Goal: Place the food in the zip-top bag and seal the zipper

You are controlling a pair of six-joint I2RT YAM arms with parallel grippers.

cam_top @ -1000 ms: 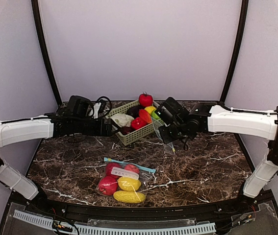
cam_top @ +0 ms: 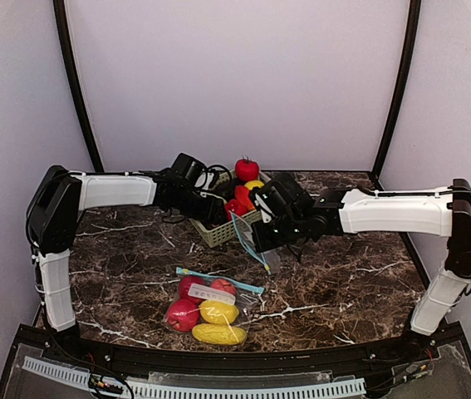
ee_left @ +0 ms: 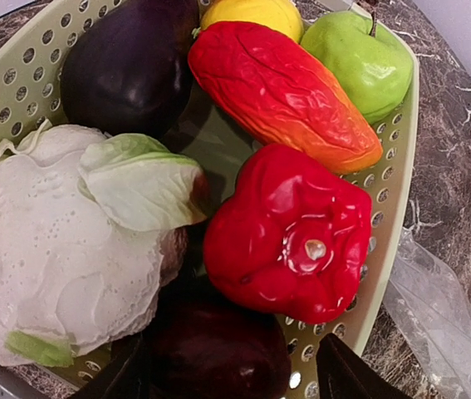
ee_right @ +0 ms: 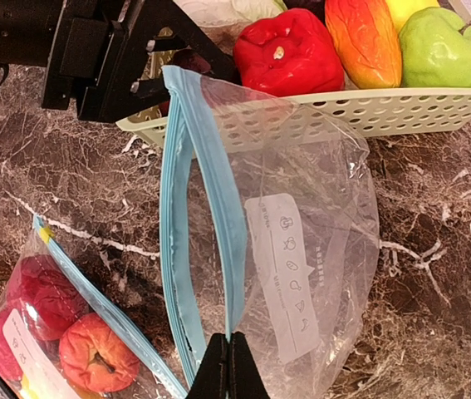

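Observation:
My right gripper is shut on the blue zip edge of a clear bag (ee_right: 326, 216), whose mouth gapes and which looks empty. Over the near left part of the food basket (cam_top: 214, 235) is my left gripper, its fingers apart around a dark purple round food (ee_left: 218, 349) and not visibly gripping it. Also in the basket are a red bell pepper (ee_left: 289, 233), a white cauliflower (ee_left: 61, 241), an eggplant (ee_left: 131, 66), a red-orange mango (ee_left: 285, 91), a yellow food (ee_left: 256, 15) and a green apple (ee_left: 360, 62).
A second bag (cam_top: 210, 312), filled with red and yellow foods, lies at the front of the table. A tomato (cam_top: 247, 169) appears at the basket's far end. Marbled table (cam_top: 127, 266) is clear at front left and right.
My left gripper has moved right, from beside the basket to over its near left part. The right gripper has shifted left with the empty bag, closer to the basket's front.

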